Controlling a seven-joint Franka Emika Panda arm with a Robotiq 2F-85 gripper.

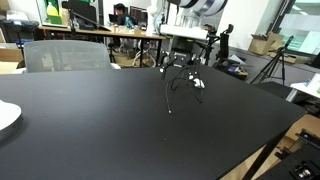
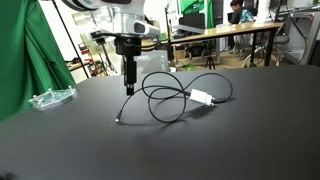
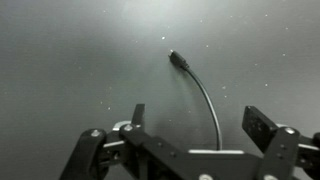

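On the dark table lies a loosely coiled black cable [image 2: 152, 92] with a white block [image 2: 202, 98] on its right part in exterior view 2. One end of it, a small dark plug [image 2: 119, 121], points toward the near side of the table. In the wrist view that cable end [image 3: 178, 59] lies ahead of the fingertips, and its cord runs down between the fingers and out of sight under the gripper. My gripper is open above the cord, with fingers [image 3: 139, 114] well apart. Exterior view 1 shows the gripper [image 1: 175, 73] over the coil's far part.
A clear plastic container [image 2: 52, 97] stands at the table's left edge in exterior view 2. A white round dish [image 1: 8, 115] sits at the left in exterior view 1. Much of the table [image 1: 90, 125] is bare. A chair [image 1: 68, 55] stands beyond it.
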